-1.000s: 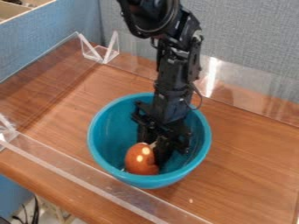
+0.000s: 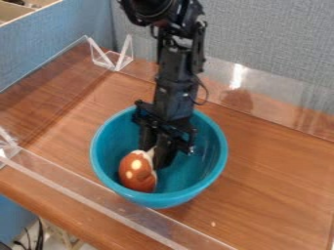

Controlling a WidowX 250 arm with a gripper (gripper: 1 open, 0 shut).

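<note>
A teal bowl (image 2: 200,178) stands on the wooden table. Inside it, toward the left, lies a red-orange rounded object (image 2: 137,172) with pale spots and some white at its upper right. My black gripper (image 2: 154,151) reaches down into the bowl from above, its tips at that object's upper right, and appears shut on it. The fingertips are partly lost in dark shadow.
A grey speckled wall (image 2: 268,44) rises behind the table, with a blue panel at the left. Clear plastic strips and white brackets (image 2: 111,61) line the edges. The table's right part is clear.
My arm and gripper have moved left, along with the red-orange object. The bowl has also shifted left.
</note>
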